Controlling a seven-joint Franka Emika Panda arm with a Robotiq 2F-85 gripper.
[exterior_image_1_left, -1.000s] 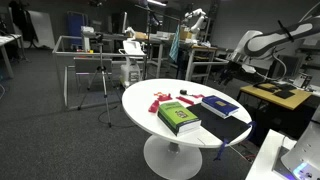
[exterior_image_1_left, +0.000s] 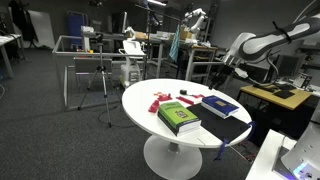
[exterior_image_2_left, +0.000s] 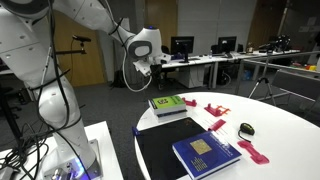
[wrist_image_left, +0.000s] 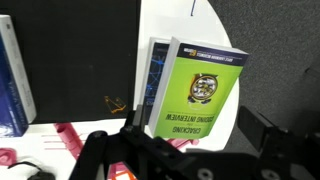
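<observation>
A thick green book (exterior_image_1_left: 180, 118) lies on the white round table, with its cover reading "Cracking ... Interview" in the wrist view. Under the green book (wrist_image_left: 205, 92) a dark blue-black book (wrist_image_left: 155, 78) shows along one side. A blue book (exterior_image_2_left: 207, 152) lies apart from them, by the black mat (exterior_image_2_left: 160, 138). My gripper is open and empty, well above the table; in the wrist view the green book appears between and beyond its fingers. The second exterior view shows the gripper (exterior_image_2_left: 138, 76) hanging above and behind the stacked books.
Several red pieces (exterior_image_2_left: 215, 108) lie on the table (exterior_image_2_left: 285, 140), along with a dark tape measure (exterior_image_2_left: 246, 131). A blue item (exterior_image_1_left: 222, 148) hangs by the table's near edge. Bare white surface shows toward the table's far side.
The arm has swung a little to the left in the first exterior view, bringing the gripper farther out over the table. Books and small items stay where they were.
</observation>
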